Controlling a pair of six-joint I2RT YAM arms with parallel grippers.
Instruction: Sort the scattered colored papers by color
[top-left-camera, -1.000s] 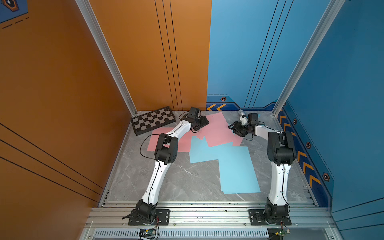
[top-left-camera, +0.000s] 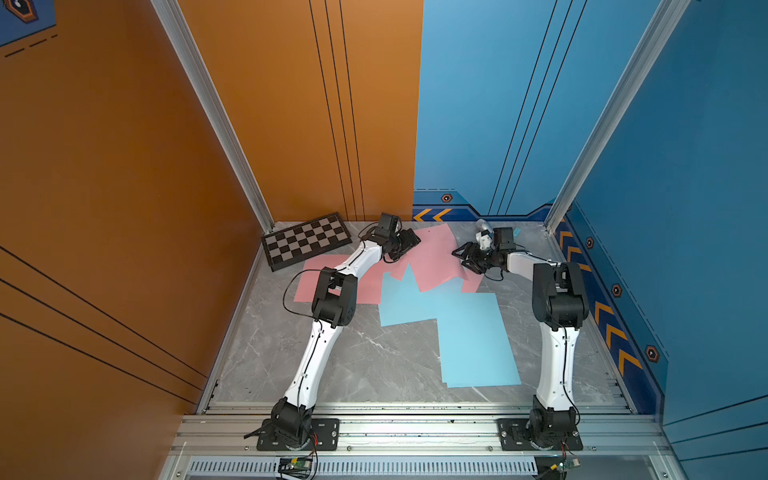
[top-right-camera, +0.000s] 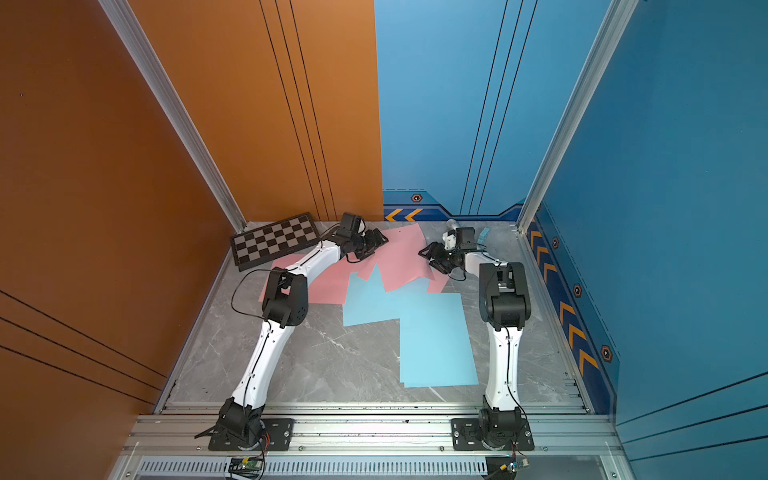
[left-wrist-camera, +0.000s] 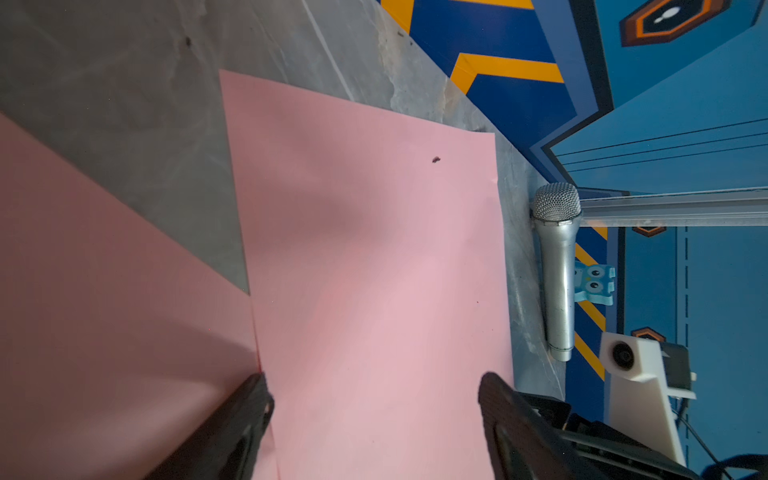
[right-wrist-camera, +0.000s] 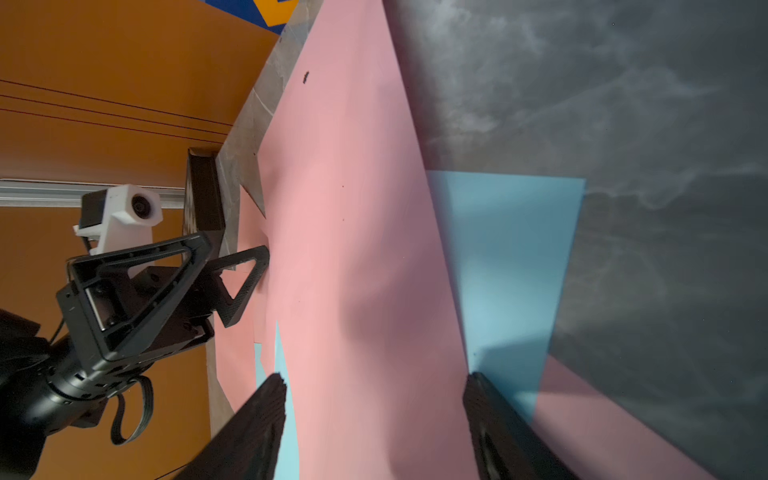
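Note:
A top pink sheet (top-left-camera: 436, 260) lies at the back middle, overlapping other pink paper and light-blue paper. My left gripper is part open at its left edge, its left fingertip (left-wrist-camera: 260, 396) close to that edge. From the other side, my right gripper is also part open, with the sheet's bulging surface in the gap seen in the right wrist view. One right fingertip (right-wrist-camera: 476, 392) meets the sheet's edge. Whether either gripper pinches paper cannot be told. A pink sheet (top-left-camera: 364, 284) lies left, and a light-blue sheet (top-left-camera: 477, 340) at front right.
A checkered board (top-left-camera: 306, 241) stands at the back left. Behind my right gripper lie a silver microphone (left-wrist-camera: 555, 272) and a small blue owl figure (left-wrist-camera: 594, 284). Bare grey tabletop (top-left-camera: 376, 364) stretches across the front left and middle.
The top pink sheet has shifted slightly to the right and back, and its right part now bows upward. My left gripper has edged right, my right gripper slightly left.

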